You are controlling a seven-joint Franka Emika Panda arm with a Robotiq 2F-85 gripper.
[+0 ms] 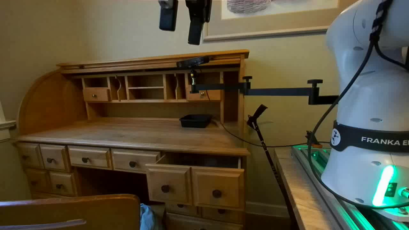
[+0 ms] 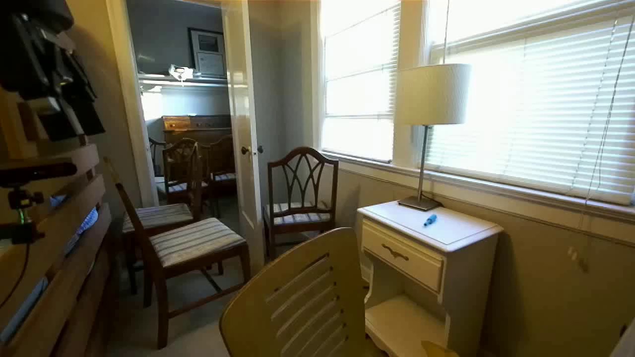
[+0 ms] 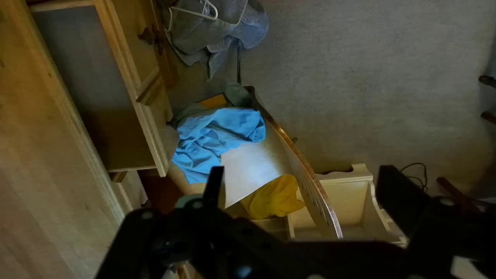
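Observation:
At the top of exterior view 1 my gripper (image 1: 181, 36) hangs high over the roll-top desk, its two dark fingers spread with nothing between them. The wrist view also shows the gripper open, its fingers wide apart. Below, a light blue cloth (image 3: 218, 135) lies on a chair and a yellow cloth (image 3: 273, 197) lies past the edge of its seat, both well clear of the fingers. One desk drawer (image 1: 217, 187) is pulled out; its visible inside (image 3: 81, 79) looks bare. A small black tray (image 1: 196, 120) rests on the desktop.
A camera arm (image 1: 280, 92) reaches across in front of the desk's right side. The chair back (image 3: 297, 162) rises beside the cloths. A white nightstand (image 2: 464, 231) carries a lamp (image 2: 434, 95) and a small blue object (image 2: 430, 220). Most of the desktop (image 1: 115, 130) is clear.

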